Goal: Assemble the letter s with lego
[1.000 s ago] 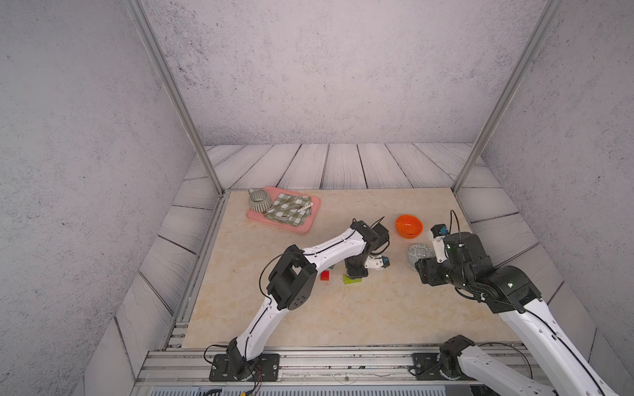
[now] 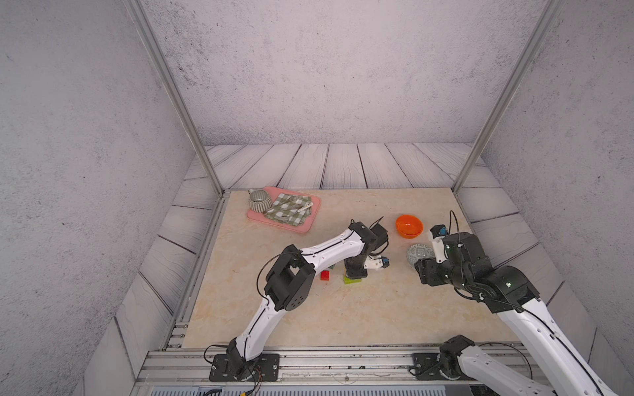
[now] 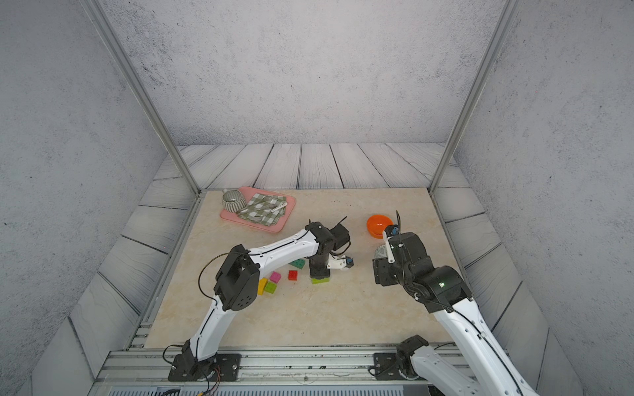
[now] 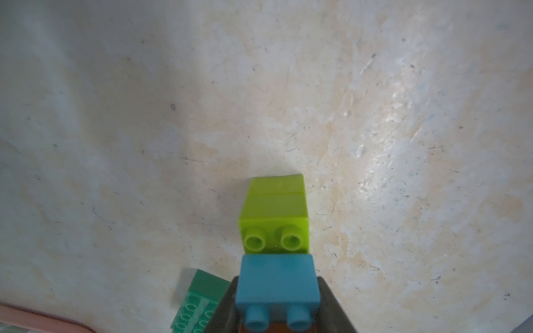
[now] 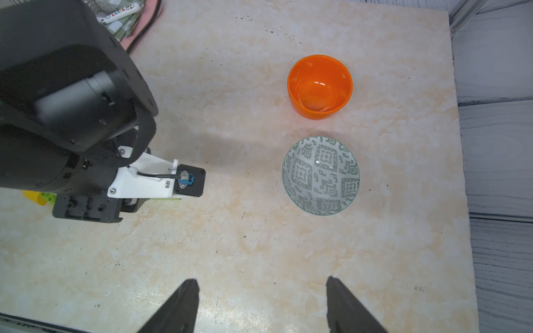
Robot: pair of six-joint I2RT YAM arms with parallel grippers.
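Observation:
In the left wrist view my left gripper is shut on a light blue brick (image 4: 277, 280), with something orange-red just beneath it. The brick is right against a lime green brick piece (image 4: 273, 208) on the table; whether they are joined I cannot tell. A dark green brick (image 4: 200, 299) lies beside them. In the top right view a red brick (image 3: 292, 275), a pink one (image 3: 275, 277), a yellow one (image 3: 262, 285) and another green one (image 3: 270, 287) lie loose. My right gripper hovers open over bare table at the right, nothing between its fingers.
An orange bowl (image 5: 319, 83) and a patterned grey bowl (image 5: 320, 176) stand at the right. A pink tray (image 2: 303, 227) with a checked cloth and striped cup lies at the back left. The front of the table (image 2: 396, 316) is clear.
My left gripper has shifted very slightly toward the front, over the lime green piece. The right arm looks nearly unchanged.

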